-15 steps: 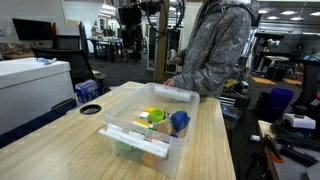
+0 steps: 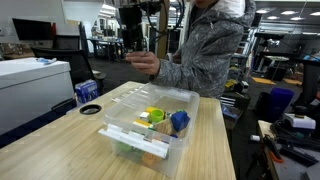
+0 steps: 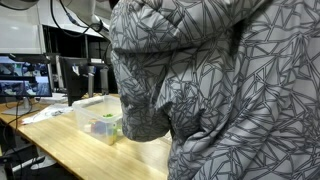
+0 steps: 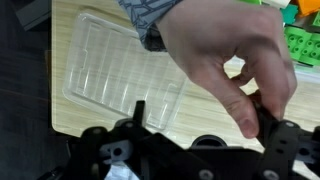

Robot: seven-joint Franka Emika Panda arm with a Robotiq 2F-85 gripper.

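Note:
In the wrist view my gripper stands open, its two dark fingers wide apart. A person's hand (image 4: 235, 60) reaches in from above and pinches around the right fingertip; whether it holds anything small there is hidden. Exterior view 1 has the arm (image 2: 130, 15) hanging over the table behind the bin, the hand (image 2: 143, 63) just below it. The clear plastic bin (image 2: 122, 132) holds several colourful objects, among them a blue one (image 2: 180, 120) and a yellow-green one (image 2: 153, 113).
A clear flat lid or tray (image 4: 120, 70) lies on the wooden table in the wrist view. A black ring-shaped item (image 2: 90, 109) is on the table left of the bin. The person's patterned sleeve (image 3: 200, 90) blocks much of exterior view 2. The table's front left is clear.
The person has leaned in, and their hand has risen from beside the bin's far edge to my gripper. The bin and its contents have not moved.

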